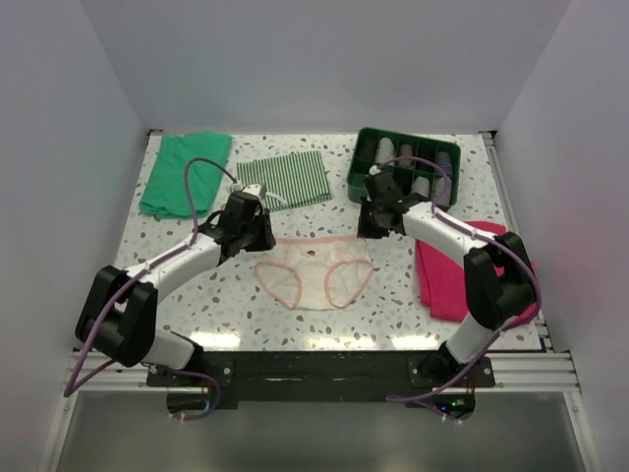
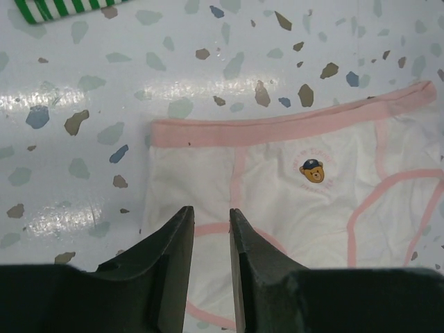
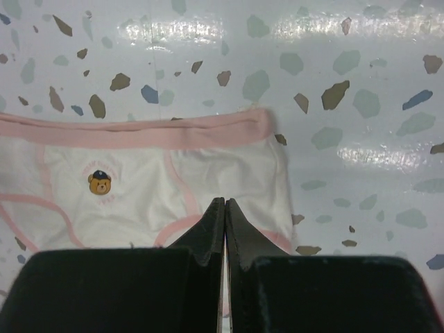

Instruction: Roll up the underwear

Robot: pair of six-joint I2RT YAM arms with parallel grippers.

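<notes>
White underwear (image 1: 314, 280) with pink trim and a bear print lies spread flat on the speckled table, waistband toward the back. My left gripper hangs over its left side, fingers slightly apart with nothing between them. My right gripper is above its right side, shut, with nothing showing between the fingertips. In both wrist views the waistband shows a narrow doubled edge.
A folded green cloth (image 1: 185, 172) and a striped cloth (image 1: 282, 179) lie at the back left. A green divided box (image 1: 358, 182) with rolled items stands at the back right, red cloths (image 1: 447, 290) at the right. The front strip of table is clear.
</notes>
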